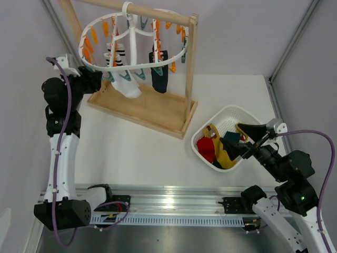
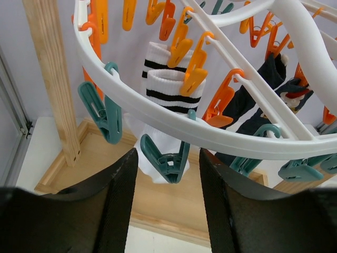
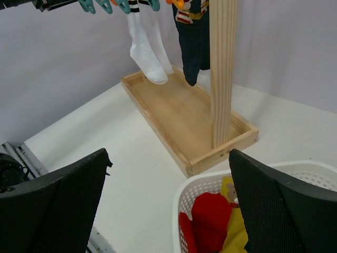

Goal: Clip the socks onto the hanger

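Note:
The white clip hanger [image 1: 131, 67] hangs from a wooden stand, with white striped socks [image 1: 126, 87] and dark socks [image 1: 159, 79] on it. My left gripper is at the hanger's front rim, its dark fingers part open below and either side of a teal clip [image 2: 168, 166]; nothing is seen held. My right gripper stands open over the white basket [image 1: 200, 158], which holds red socks [image 3: 210, 221] and yellow socks [image 3: 237, 237].
The stand's wooden base [image 1: 126, 113] lies below the hanger; its right post [image 1: 188, 79] is between hanger and basket. The table [image 1: 131, 163] in front is clear.

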